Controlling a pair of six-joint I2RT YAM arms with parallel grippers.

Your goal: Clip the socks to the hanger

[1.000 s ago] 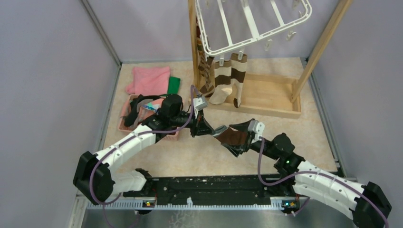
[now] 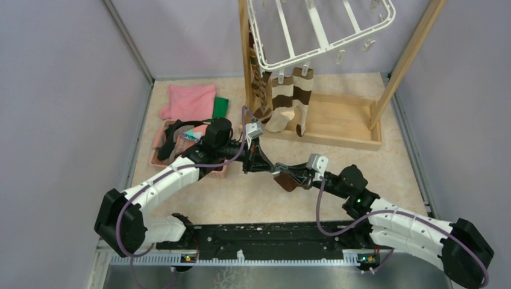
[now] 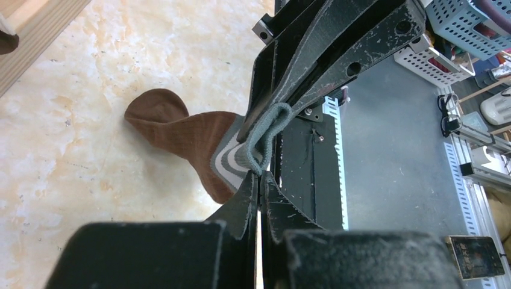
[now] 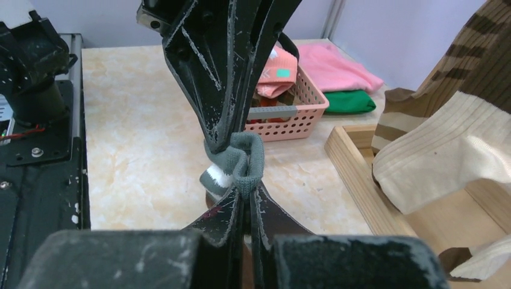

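Observation:
A brown sock [image 3: 181, 132] with grey stripes and a grey-green cuff [image 3: 269, 133] hangs between my two grippers above the table's front middle. In the left wrist view, my left gripper is shut on the near edge of that cuff. The right gripper, in its own wrist view, pinches the opposite side of the cuff, which is drawn into a narrow loop. In the top view the brown foot [image 2: 286, 182] shows below the fingertips. At the upper right is the white hanger [image 2: 319, 48] with its clips, several striped socks [image 2: 282, 102] hanging from it.
The hanger's wooden stand has a base tray [image 2: 343, 120] at the back right. Left of it lie a pink basket [image 2: 158, 144], a pink cloth [image 2: 190, 102] and a green cloth [image 2: 220, 107]. Bare table [image 2: 235, 201] lies in front of the grippers.
My right gripper has come left and shut, having stood open around the brown sock. Now its tips meet the cuff close to the left gripper, which has hardly moved.

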